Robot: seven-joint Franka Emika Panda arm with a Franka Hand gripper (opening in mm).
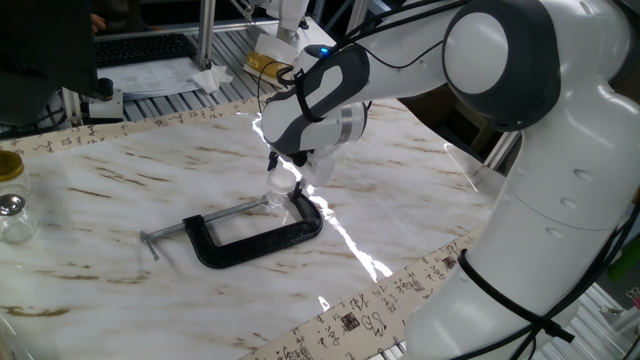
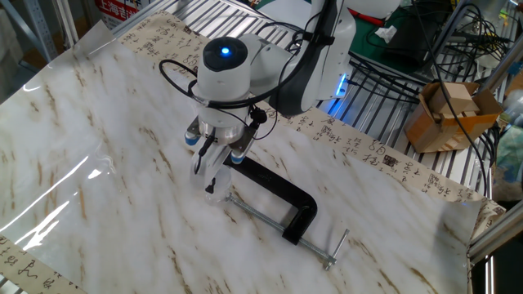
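A black C-clamp [image 1: 262, 246] with a silver screw lies flat on the marbled table. In exterior view 2 its frame [image 2: 274, 189] extends to the right of my gripper [image 2: 212, 184], and the screw ends in a T-handle [image 2: 336, 251]. My gripper [image 1: 283, 178] points down at the clamp's jaw end. A small clear or whitish object [image 2: 216, 197] shows at the fingertips, beside the screw's inner end; its shape is hard to make out. Glare and the see-through material hide whether the fingers are closed on it.
A clear jar with a yellow lid [image 1: 12, 170] stands at the left edge in exterior view 1. Beyond the table are a keyboard [image 1: 145, 48] and a cardboard box [image 2: 452, 114]. Much of the tabletop is bare.
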